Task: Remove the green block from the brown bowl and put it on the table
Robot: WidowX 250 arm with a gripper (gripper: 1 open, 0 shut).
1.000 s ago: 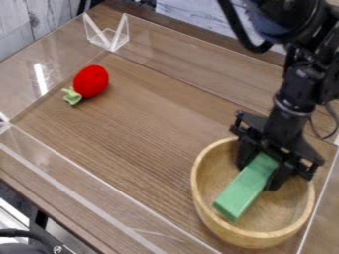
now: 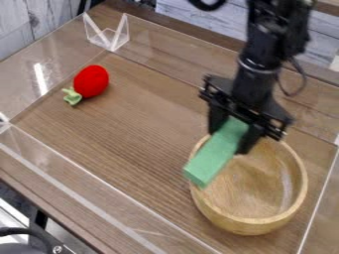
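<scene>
The green block [image 2: 212, 161] is long and tilted, its lower end toward the camera. My gripper [image 2: 236, 124] is shut on its upper end, where the black fingers partly cover it. Block and gripper overlap the left rim of the brown bowl [image 2: 292, 186] in this view, with the block's lower end reaching left of the rim. The inside of the bowl that shows looks empty.
A red round object with a green tip [image 2: 90, 81] lies on the left of the wooden table [image 2: 126, 139]. Behind it stands a clear wire-like holder [image 2: 109, 33]. Left of the bowl, the middle of the table is bare.
The gripper and green block have moved up and left, from inside the bowl to its left rim. The bowl and the red object stay about where they were.
</scene>
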